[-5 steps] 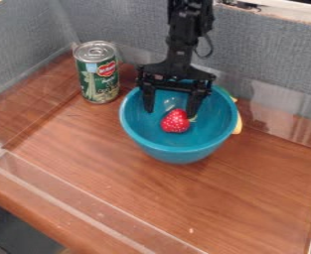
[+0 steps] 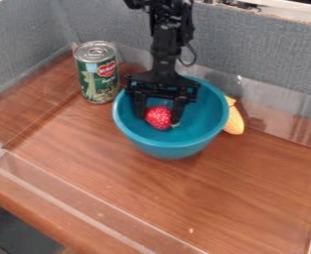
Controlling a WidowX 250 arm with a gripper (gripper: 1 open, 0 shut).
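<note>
My black gripper reaches down into a blue bowl, its fingers around a red strawberry with a pale dotted surface. The fingers look closed in on the berry, which sits low inside the bowl; the fingertips are partly hidden by it and by the bowl.
A green can stands left of the bowl. A yellow object, partly hidden, lies behind the bowl's right side. Grey padded walls and clear panels border the wooden surface, which is clear in front.
The gripper has moved lower and closed around the strawberry, which now appears slightly further left. The bowl has shifted slightly left, uncovering more of the yellow object.
</note>
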